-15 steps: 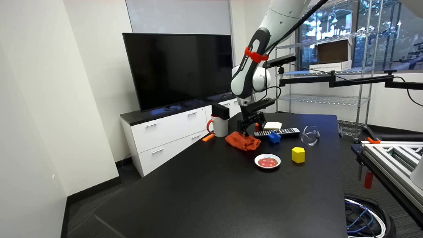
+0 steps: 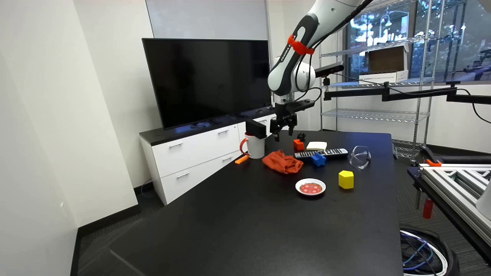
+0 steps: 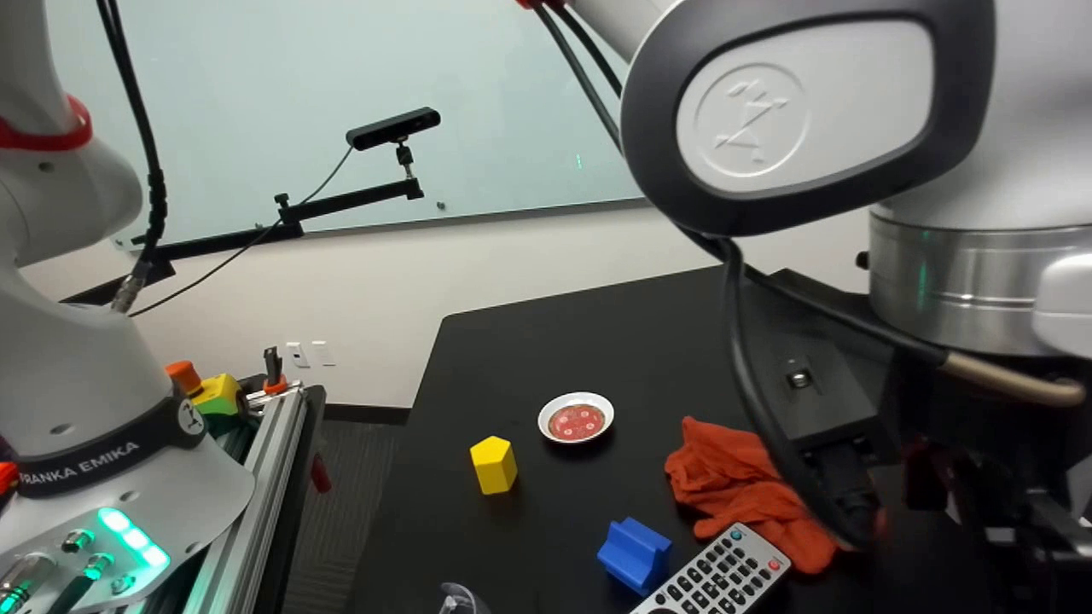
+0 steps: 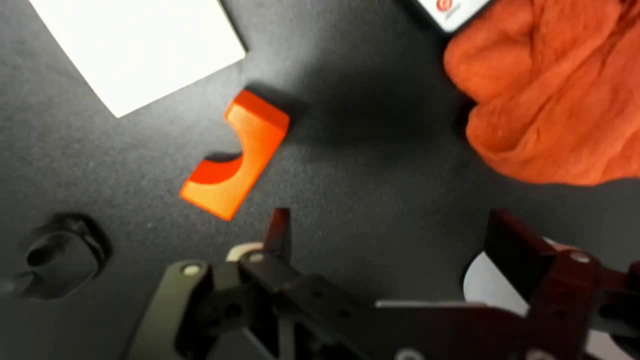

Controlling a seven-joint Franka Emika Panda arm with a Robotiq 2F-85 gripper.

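My gripper [image 2: 284, 133] hangs above the far part of the dark table, to the right of the white mug [image 2: 255, 147]. In the wrist view the gripper is open, its two dark fingers wide apart with only bare table showing between them. The crumpled orange-red cloth [image 4: 558, 90] lies on the table at the upper right of that view, apart from the fingers. Left of centre sits an orange block with a round notch [image 4: 255, 147]. Part of the mug [image 4: 492, 288] shows behind the right finger.
Around the cloth lie a remote [image 2: 335, 153], a blue block [image 2: 318, 159], a white pad [image 2: 316, 145] and clear glasses [image 2: 360, 157]. A small plate [image 2: 298, 187] and a yellow block [image 2: 346, 179] stand nearer. The table's near half is clear.
My gripper has risen from low over the cloth and shifted slightly toward the back. The cloth stays on the table, its top now a little higher in shape.
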